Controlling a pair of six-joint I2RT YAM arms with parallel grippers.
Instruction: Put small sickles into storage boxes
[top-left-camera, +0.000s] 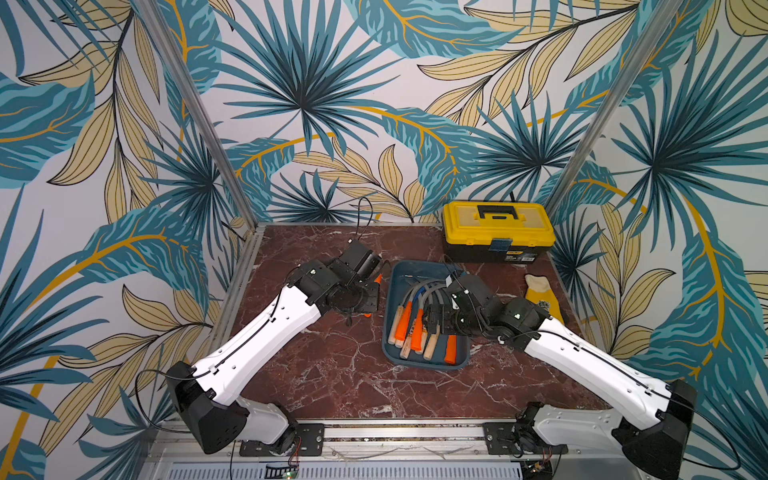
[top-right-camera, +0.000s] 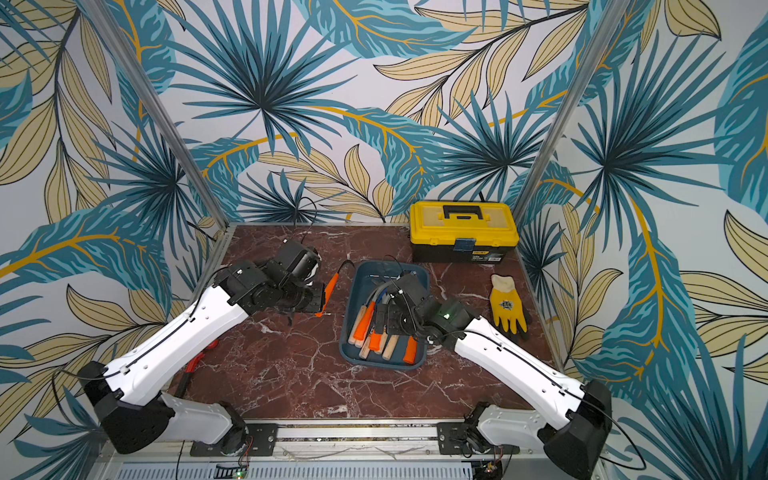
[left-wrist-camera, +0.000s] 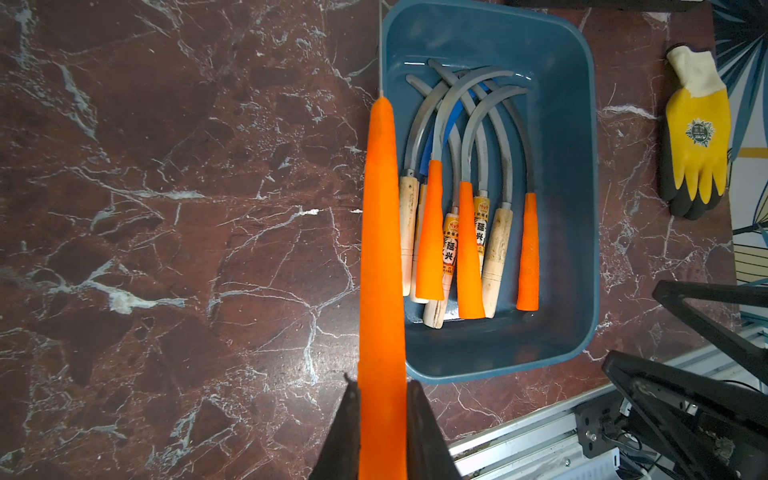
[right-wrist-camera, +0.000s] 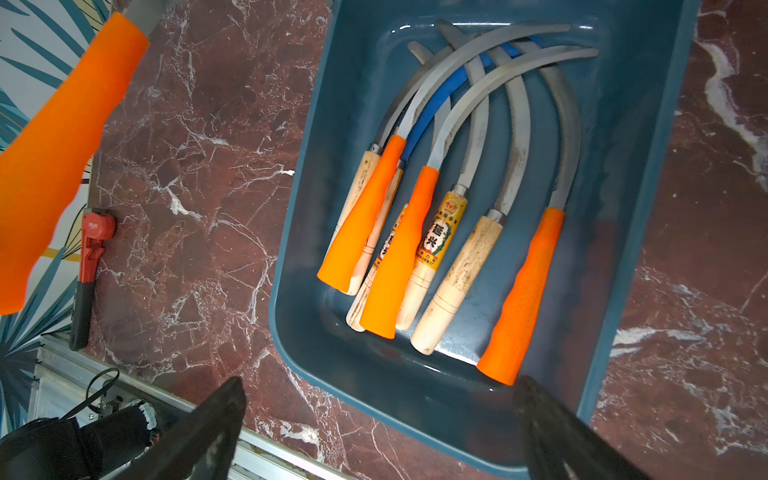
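An orange-handled sickle (left-wrist-camera: 381, 256) is held by my left gripper, its fingers on either side of the handle, raised beside the blue storage box (left-wrist-camera: 584, 240); it also shows in the top right view (top-right-camera: 330, 289). Several sickles with orange (right-wrist-camera: 520, 304) and wooden (right-wrist-camera: 456, 284) handles lie in the box, curved blades toward the back. My right gripper hangs over the box, its two blurred fingers wide apart with nothing held between them.
A yellow-lidded toolbox (top-left-camera: 497, 224) stands at the back right, a yellow glove (top-right-camera: 506, 304) lies at the right, and a red pipe wrench (right-wrist-camera: 90, 264) at the left. The table (top-right-camera: 272, 360) is clear at front centre.
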